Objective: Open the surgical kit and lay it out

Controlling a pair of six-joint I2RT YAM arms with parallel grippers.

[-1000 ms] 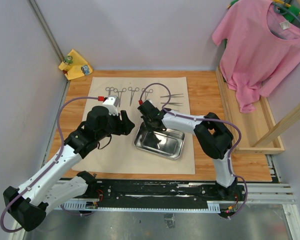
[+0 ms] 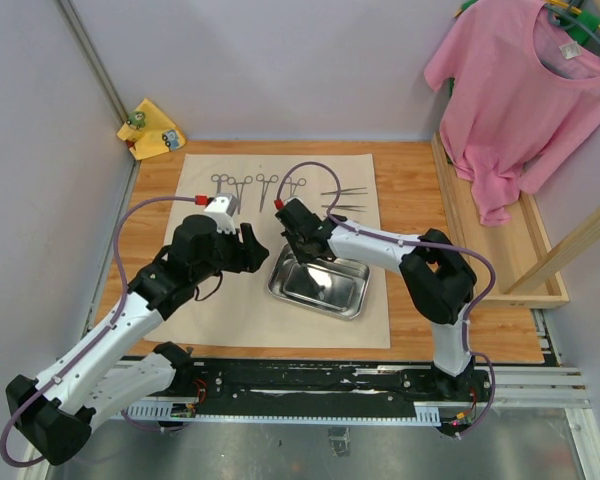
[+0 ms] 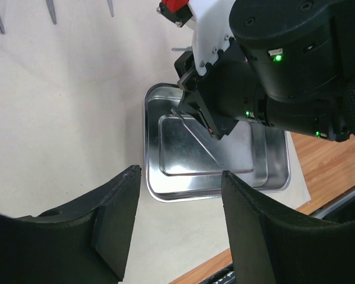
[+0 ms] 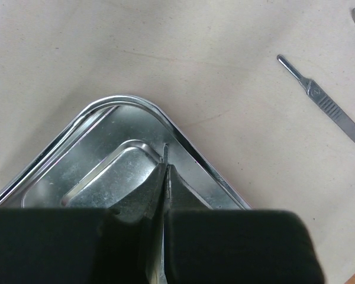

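The steel tray lies on the beige cloth. A thin metal instrument lies slanted inside it. My right gripper is shut at the tray's corner over that instrument; whether it touches it is unclear. My left gripper stands open left of the tray, above the cloth, with nothing between its fingers. Several scissor-like instruments lie in a row at the back. Thin instruments lie at the back right, among them a scalpel handle.
A wooden rack with a pink shirt stands at the right. A yellow printed cloth is at the back left. The cloth's left and front part is clear.
My right arm has shifted very slightly at the tray. The left arm and the tray look unchanged.
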